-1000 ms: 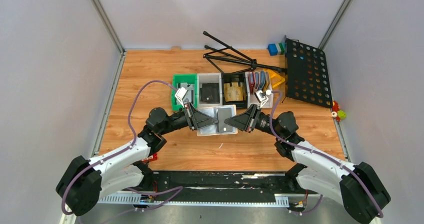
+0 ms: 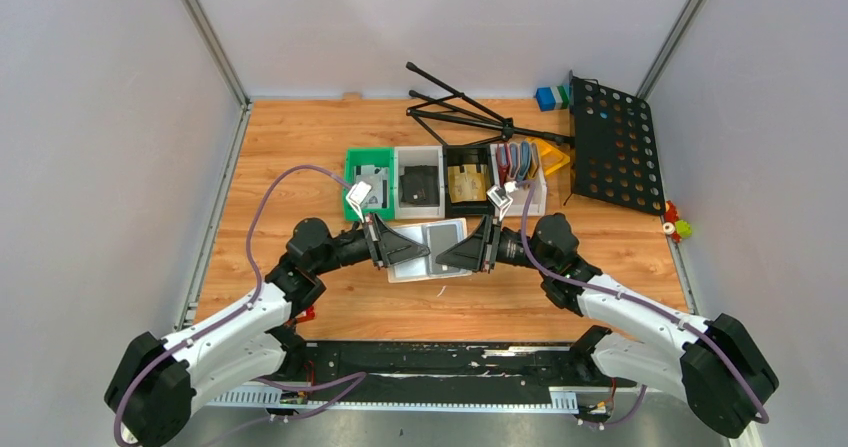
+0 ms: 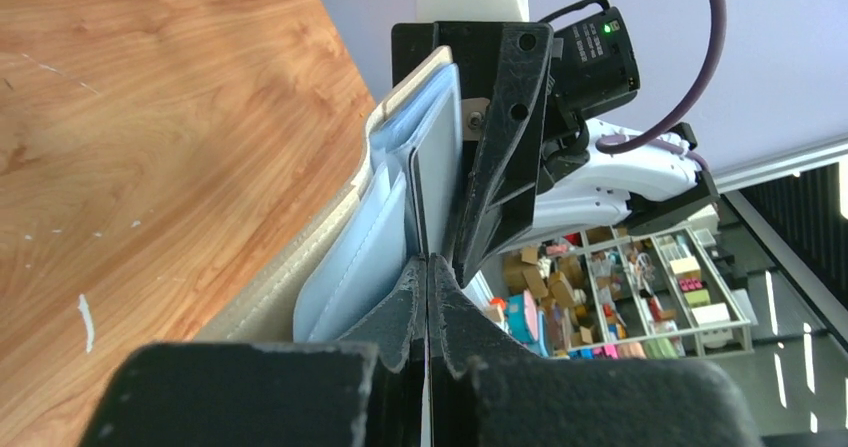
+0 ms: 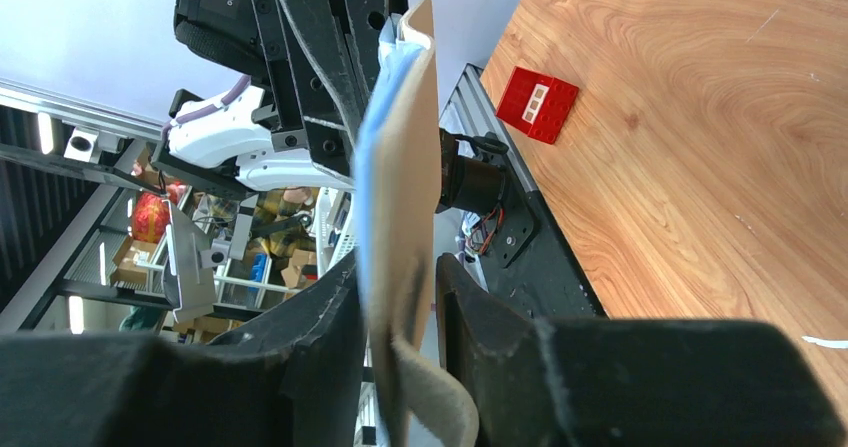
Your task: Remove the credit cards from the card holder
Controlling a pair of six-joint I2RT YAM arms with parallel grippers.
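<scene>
The card holder (image 2: 408,270), pale blue inside with a beige edge, is spread open between my grippers. A grey card (image 2: 444,235) shows in it, and in the left wrist view a thin dark card edge (image 3: 417,197) runs down the pale blue pockets (image 3: 355,257). Where that edge ends, my left gripper is shut; whether its tips pinch the edge cannot be told. My right gripper stands part open, the holder's beige outer side (image 4: 405,177) between its fingers, blurred. In the top view its tips cover part of the grey card.
Behind the grippers stand a green bin (image 2: 371,153), a white bin (image 2: 419,210), a black bin (image 2: 466,210) and another white bin with tools (image 2: 537,195). A folded black stand (image 2: 460,117) lies farther back. The front table is mostly clear, with a red block (image 4: 537,104) at the left.
My right gripper has moved left, its tips reaching farther over the grey card. The holder and card have shifted slightly left. My left gripper has moved a little left.
</scene>
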